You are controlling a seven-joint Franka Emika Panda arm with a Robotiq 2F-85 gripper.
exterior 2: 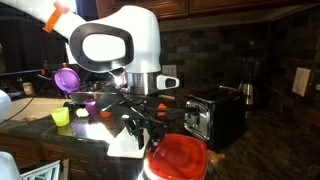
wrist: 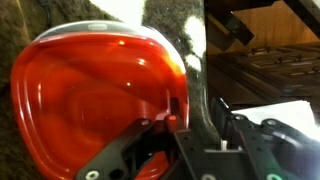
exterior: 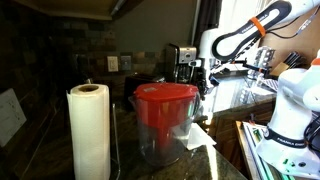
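Note:
My gripper hangs beside the container, its fingers apart and nothing visible between them in the wrist view. A large clear container with a red lid [exterior: 166,92] stands upright on the counter. From above, that red lid [wrist: 95,95] fills the left of the wrist view, close to my left finger. In exterior view 2 the lid [exterior 2: 178,155] shows below and right of my arm. A white sheet [exterior: 200,137], cloth or paper, lies beside the container. Exterior view 1 shows the gripper partly hidden behind the container's upper edge.
A paper towel roll [exterior: 90,130] stands on the near left of the counter. A black toaster [exterior 2: 215,115] is at the back. Cups, one of them yellow-green [exterior 2: 61,116], stand farther off. The counter's edge runs beneath the gripper, above a wooden drawer [wrist: 275,25].

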